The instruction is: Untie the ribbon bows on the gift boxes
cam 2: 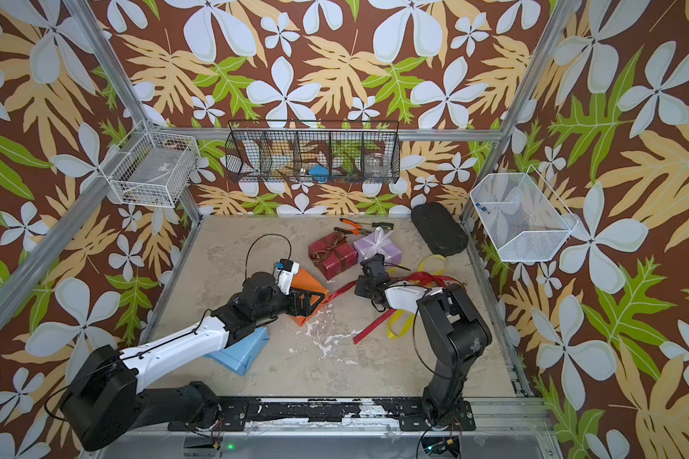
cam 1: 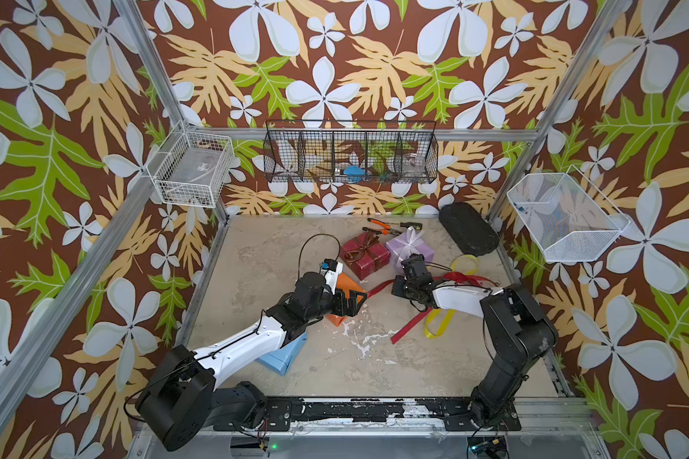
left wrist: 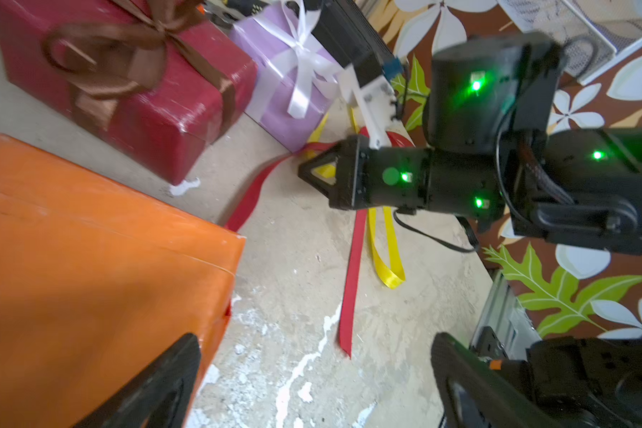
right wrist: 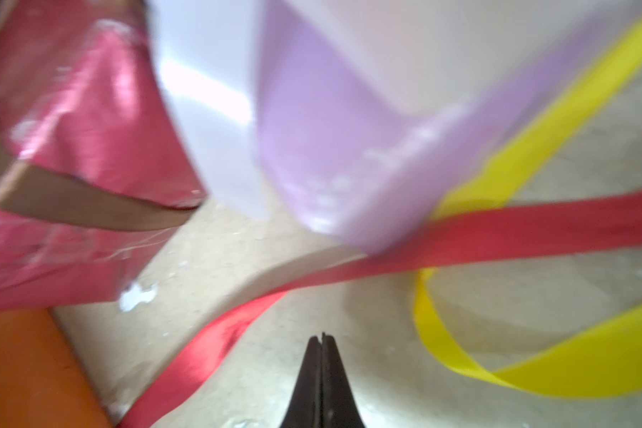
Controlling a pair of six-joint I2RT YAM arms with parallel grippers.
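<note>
A red box [cam 1: 363, 256] with a brown bow and a lilac box [left wrist: 285, 107] with a white ribbon bow [left wrist: 299, 71] stand at the back centre. My right gripper is shut with nothing visible between its fingers, just in front of the lilac box and above loose red ribbon [right wrist: 506, 232] and yellow ribbon [right wrist: 570, 363]. My left gripper [cam 1: 352, 302] stands open over the orange box [left wrist: 92, 278], with nothing seen between its fingers. A blue box [cam 1: 281, 353] lies at front left, partly under the left arm.
Pliers [cam 1: 382, 228] and a black pouch [cam 1: 467, 228] lie at the back. Wire baskets [cam 1: 350, 172] hang on the back and side rails. The table's front middle and left rear are mostly clear.
</note>
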